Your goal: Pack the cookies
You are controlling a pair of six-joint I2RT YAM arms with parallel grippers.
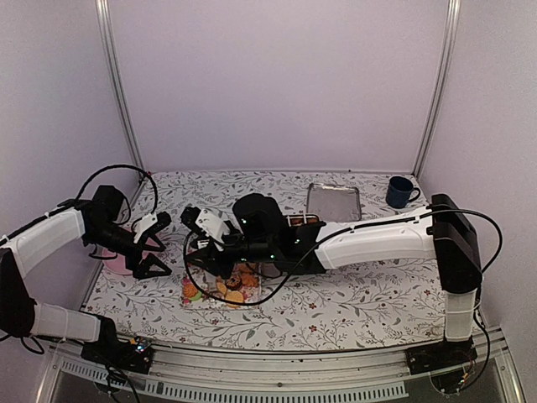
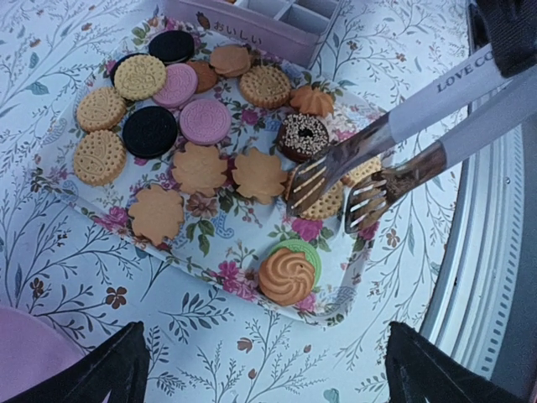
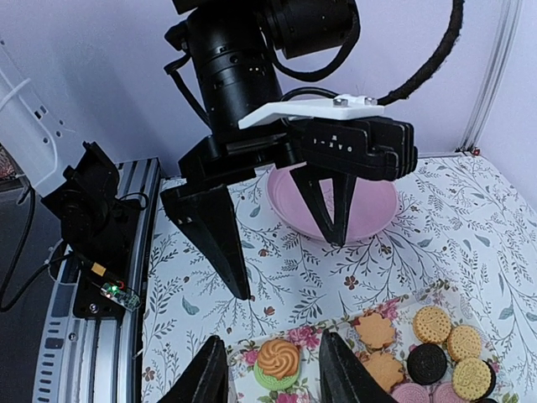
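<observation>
A floral tray (image 2: 201,273) carries several cookies: scalloped ones (image 2: 200,169), dark ones (image 2: 150,132), pink ones (image 2: 205,121) and a sprinkled ring (image 2: 303,137). Near its corner a swirl cookie (image 2: 287,275) overlaps a green one. Beyond the tray stands a pink box with compartments (image 2: 281,32). My left gripper (image 1: 166,256) is open and empty, left of the tray in the top view. Over the tray my right gripper also stands open, but with a pair of white tongs in its grip; the swirl cookie (image 3: 278,358) shows between its fingers in the right wrist view.
A pink plate (image 3: 369,210) sits at the far left, beneath the left arm. Farther back are a grey metal tray (image 1: 333,202) and a blue mug (image 1: 400,193). The table's front right is clear.
</observation>
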